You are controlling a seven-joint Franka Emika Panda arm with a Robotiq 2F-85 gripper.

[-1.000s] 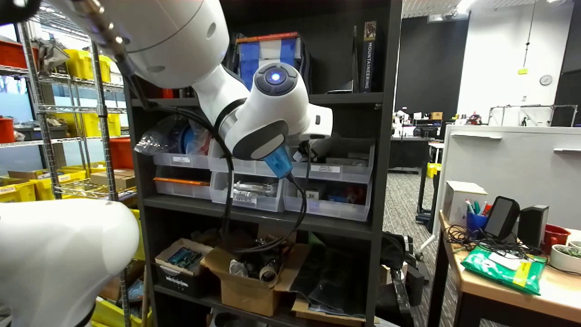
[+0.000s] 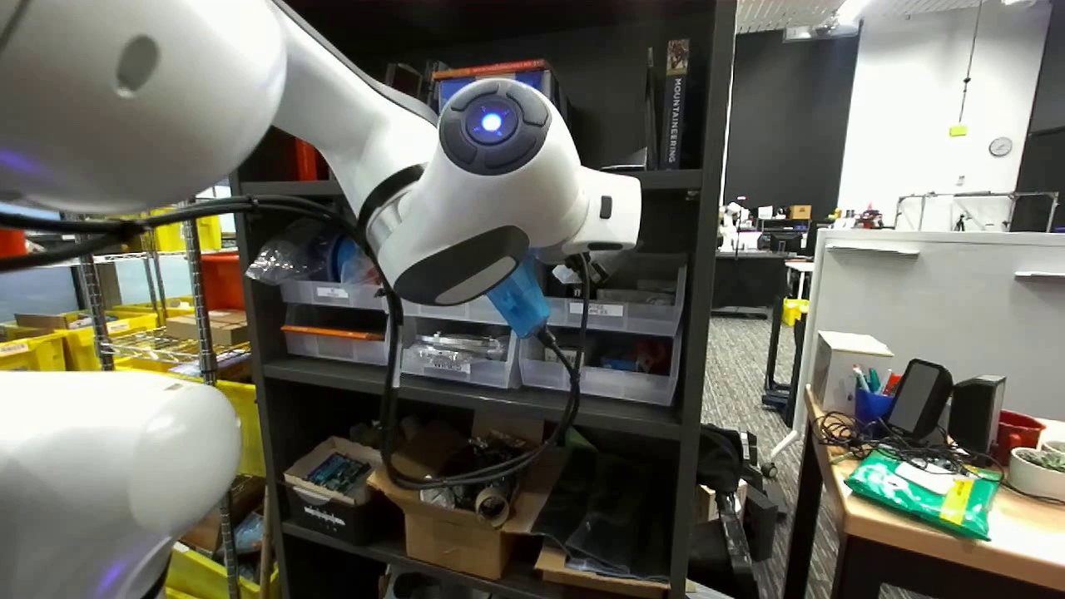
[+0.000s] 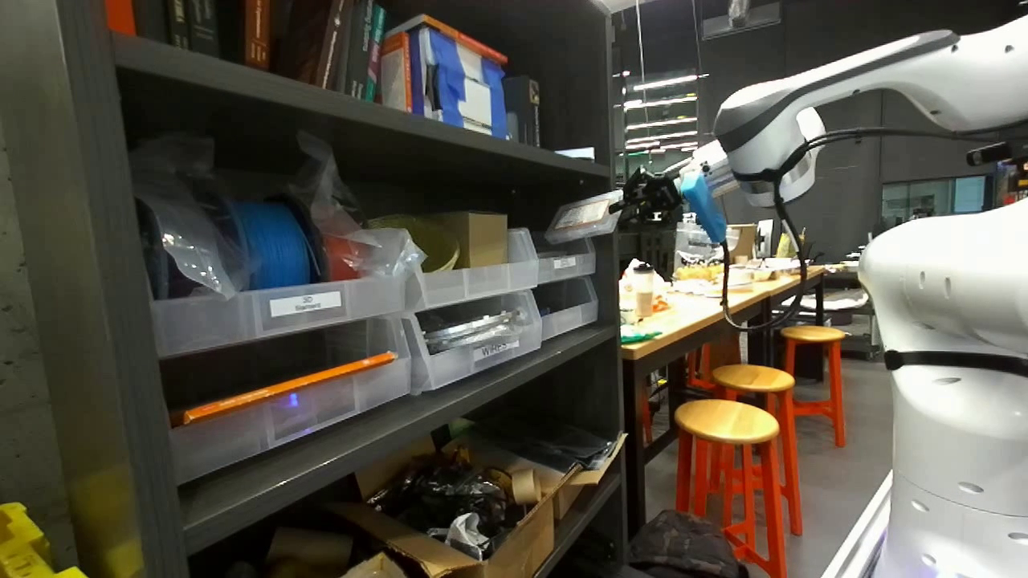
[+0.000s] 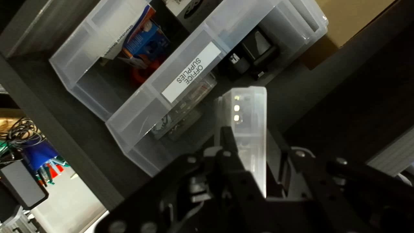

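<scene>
A clear plastic case (image 4: 250, 112) is pinched between the black fingers of my gripper. Its top end points toward the shelf in the wrist view. From the second exterior view the same clear case (image 3: 583, 217) is tilted, in front of the upper right bins, with the gripper (image 3: 631, 202) at its right end. A bin labelled "OFFICE SUPPLIES" (image 4: 155, 83) has other clear boxes and black items in it. In the first exterior view the arm's white wrist mostly hides the gripper.
Below the labelled bin sits another open bin (image 4: 87, 83) with a blue package. The dark shelf board (image 3: 385, 125) runs above the bins, and a shelf side post (image 2: 705, 299) stands to the right. Room in front of the shelf is free, with stools (image 3: 728, 424) farther off.
Compared with a second ago, the arm's wrist appears larger and higher in the first exterior view. The hand end has shifted right and the arm's upper link has swung lower on the left.
</scene>
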